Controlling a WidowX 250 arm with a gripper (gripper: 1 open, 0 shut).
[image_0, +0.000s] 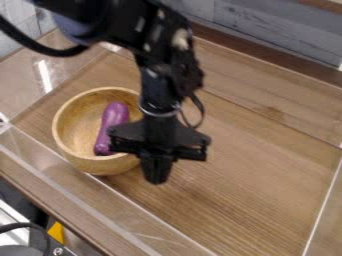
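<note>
My black gripper (160, 158) hangs just right of the wooden bowl (76, 124), low over the table, shut with nothing seen between its fingers. In the bowl lies a purple eggplant-like object (112, 122), partly hidden by the gripper housing.
The bare wooden table (254, 180) is clear to the right and in front. A ledge runs along the back right. A small yellow item (55, 228) and a dark cable are at the lower left edge.
</note>
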